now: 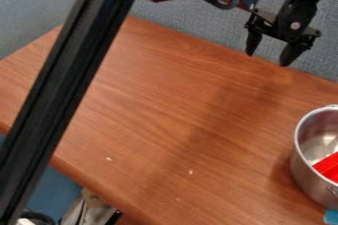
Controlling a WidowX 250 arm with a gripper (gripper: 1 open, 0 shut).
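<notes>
My gripper hangs high over the back right of the wooden table, open, with nothing between its dark fingers. A steel pot stands at the right edge, cut off by the frame, with a red object inside it.
A thick black beam crosses the left of the view from top to bottom. A small blue item shows at the lower right corner. Grey partitions border the back. The middle of the table is clear, and cables show below its front left edge.
</notes>
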